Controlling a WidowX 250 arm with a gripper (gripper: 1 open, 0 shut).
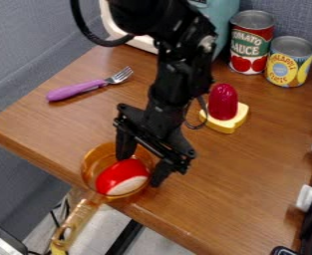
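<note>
A copper-coloured pot (100,157) sits at the front left edge of the wooden table, its handle hanging out past the edge. Inside it lies a red and white round object (123,177). My black gripper (151,157) is low over the pot's back part, its fingers down at the rim and around the upper side of the red object. Whether they are shut on it cannot be told.
A red item on a yellow base (223,104) stands behind the gripper. Two cans (289,62) are at the back right, a purple-handled fork (79,88) at the left, a black appliance (309,224) at the right edge.
</note>
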